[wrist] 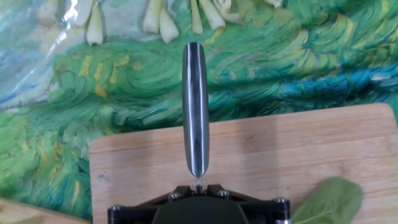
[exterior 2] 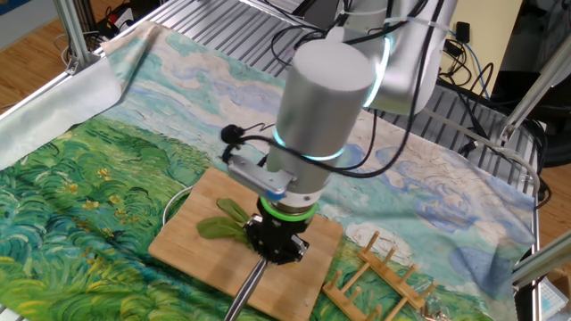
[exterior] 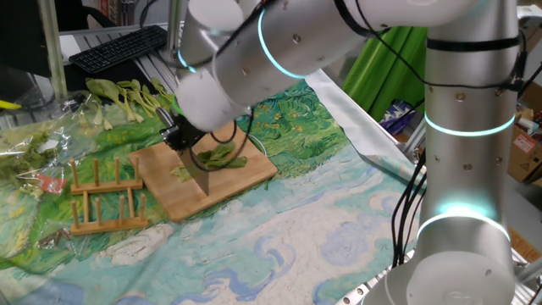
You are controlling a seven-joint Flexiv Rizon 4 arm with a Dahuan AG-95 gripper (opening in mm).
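My gripper (exterior: pixel 179 138) is shut on a knife, just above the wooden cutting board (exterior: pixel 174 196). The knife's wide blade (exterior: pixel 198 180) hangs down toward the board, its lower edge at or near the surface. In the wrist view the shiny metal handle (wrist: pixel 196 109) sticks straight out ahead of the gripper. The handle (exterior 2: pixel 245 292) also shows in exterior view 2, pointing away from the gripper (exterior 2: pixel 275 242), which hides the blade there. Green leaves (exterior: pixel 222 158) lie on the board beside the blade; one leaf (wrist: pixel 333 200) appears at lower right in the wrist view.
A wooden peg rack (exterior: pixel 108 224) stands beside the board. Past the board lie several leafy vegetables (exterior: pixel 123 95) and a clear plastic bag (exterior: pixel 34 152) of greens. The painted cloth (exterior: pixel 279 229) in front of the board is clear.
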